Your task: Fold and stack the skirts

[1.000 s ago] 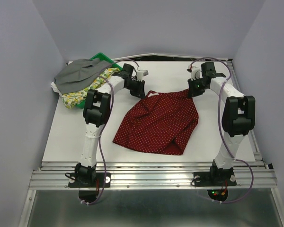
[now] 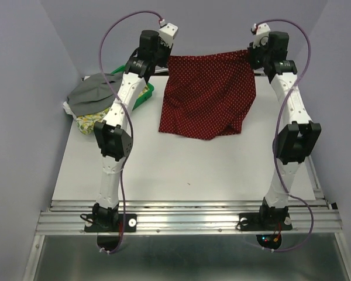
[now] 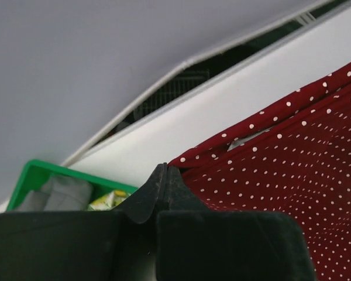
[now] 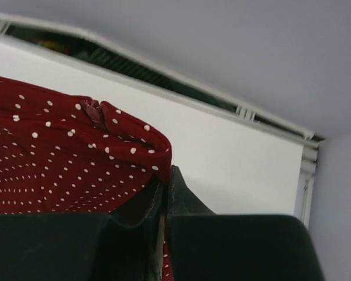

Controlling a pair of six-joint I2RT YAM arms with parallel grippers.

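A dark red skirt with white dots [image 2: 210, 93] hangs stretched between my two grippers, its upper edge nearly straight and its lower part toward the middle of the table. My left gripper [image 2: 168, 57] is shut on one upper corner; in the left wrist view the cloth [image 3: 263, 158] runs off to the right from the fingertips. At the opposite corner, my right gripper [image 2: 251, 55] is shut on the skirt's bunched edge, and the right wrist view shows the folded fabric [image 4: 76, 140] entering between its fingers. Whether the lower hem touches the table cannot be told.
At the back left stands a green basket [image 2: 141, 100] with a grey cloth [image 2: 93, 93] and a yellow patterned cloth [image 2: 89, 123] over it. The white table [image 2: 187, 170] is bare in its front half. Grey walls rise on both sides.
Both grippers have moved toward the back, drawing the skirt along. Its upper edge, slack and creased before, is now pulled taut, and its lower hem has shifted well away from the table's front.
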